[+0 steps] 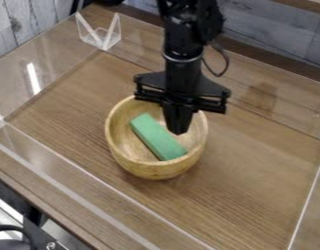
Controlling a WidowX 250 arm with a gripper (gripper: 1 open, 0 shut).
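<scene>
A round wooden bowl [130, 152] sits on the wooden table, holding a green block [157, 139] that lies slanted on its floor. My black gripper [179, 100] comes down from the top of the view and hangs over the back rim of the bowl, above and behind the block, its fingers spread sideways. Whether anything is between them is hard to tell.
The wooden table [241, 195] is clear to the right and front. At the top left stands a small clear plastic V-shaped object [100, 31]. A dark cable runs at the lower left corner.
</scene>
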